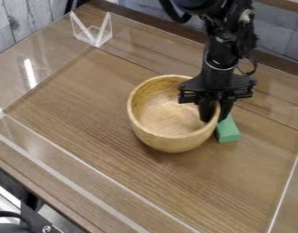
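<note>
The black gripper (210, 102) points down at the right rim of a large tan bowl (163, 114), shut on that rim. The bowl's interior looks empty. A green block (229, 129) lies just right of the bowl, partly hidden behind it and the gripper.
A clear plastic holder (93, 29) stands at the back left. The wooden table (78, 146) is clear on the left and in front. A dark cable (10, 217) shows at the lower left corner, off the tabletop.
</note>
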